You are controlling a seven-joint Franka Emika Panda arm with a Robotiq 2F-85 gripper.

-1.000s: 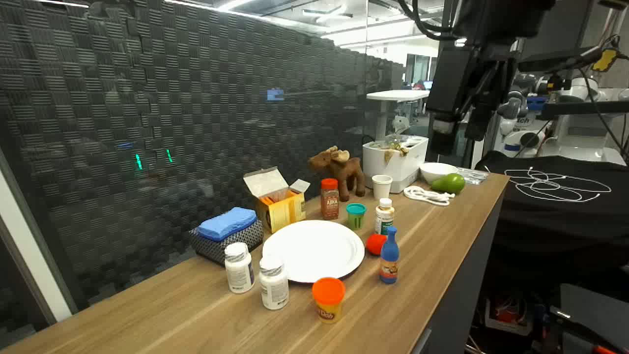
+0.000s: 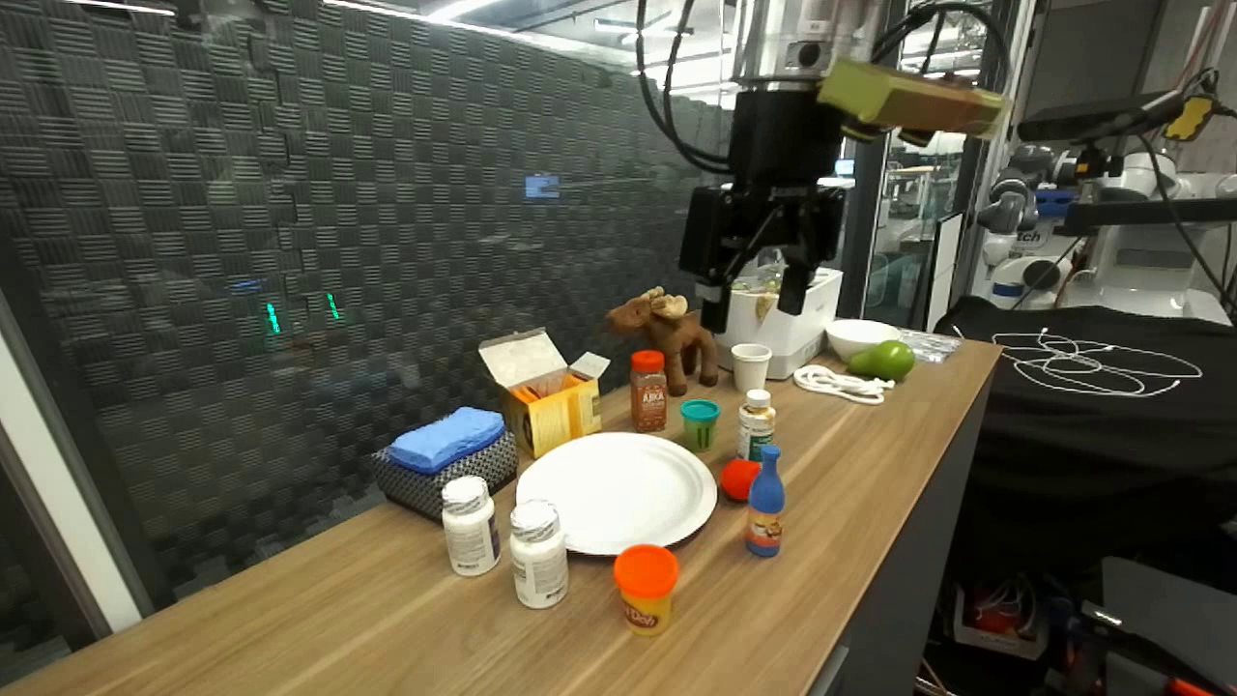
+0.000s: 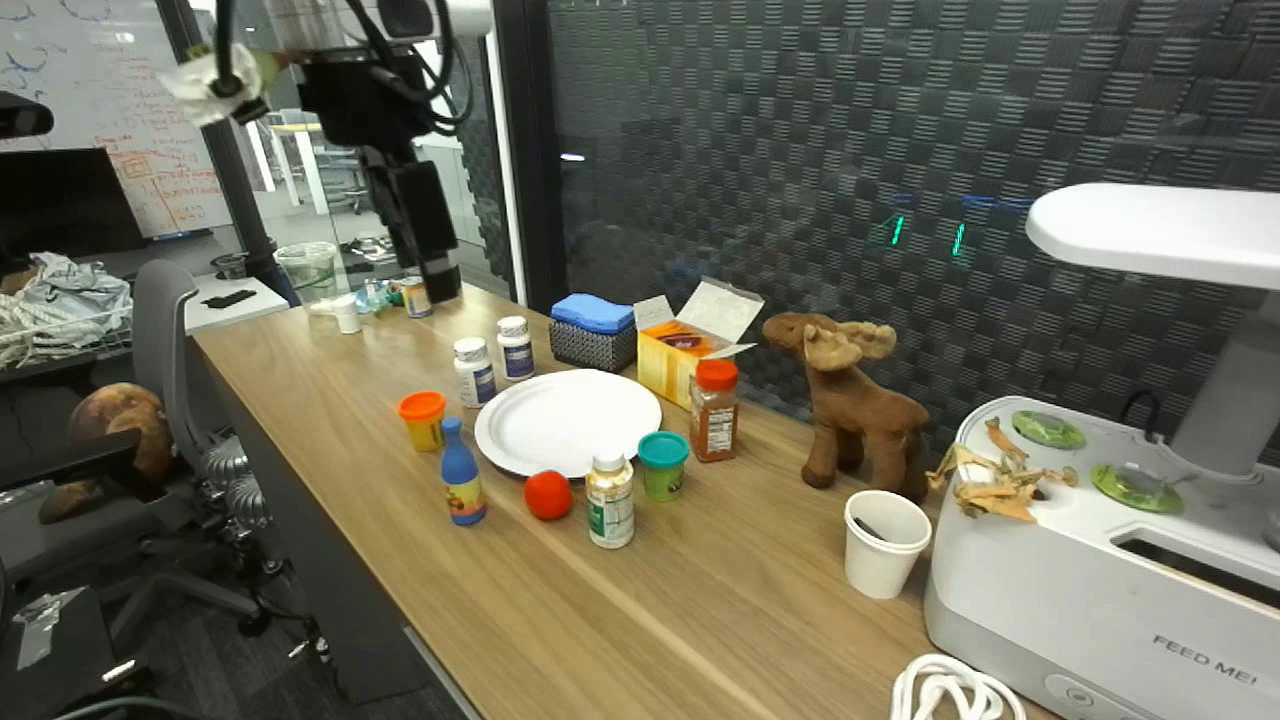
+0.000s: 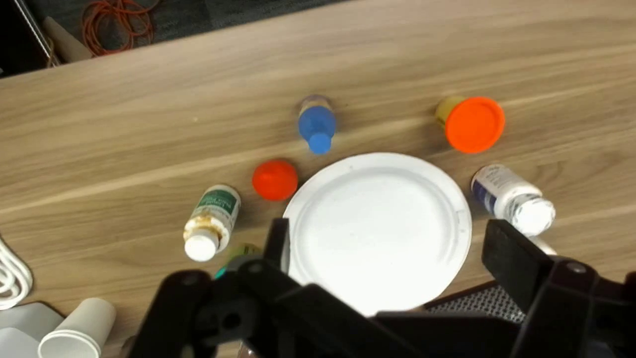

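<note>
My gripper [image 2: 751, 304] hangs open high above the counter, with nothing between its fingers. Seen from the wrist, the fingers stand wide apart over the lower part of a white plate [image 4: 381, 232]. Around that plate are a red ball [image 4: 275, 179], a blue bottle [image 4: 317, 124], an orange-lidded tub [image 4: 474, 124] and a bottle with a green label [image 4: 214, 218]. Two white bottles [image 3: 474, 372] stand on its far side in exterior view 2. A teal-lidded tub [image 3: 662, 466] and a red-capped spice jar [image 3: 715, 414] are close by; my fingers partly hide that tub in the wrist view.
Along the wall are a blue cloth [image 2: 447, 440] on a dark basket, an open yellow box [image 2: 554, 406] and a toy moose [image 3: 854, 402]. A paper cup [image 3: 885, 546] stands beside the white planter [image 3: 1080, 600]. Bare wood [image 4: 149, 119] runs along the counter's front.
In exterior view 1 my arm has moved left, from over the counter's far right end toward the plate. The objects on the counter have stayed put.
</note>
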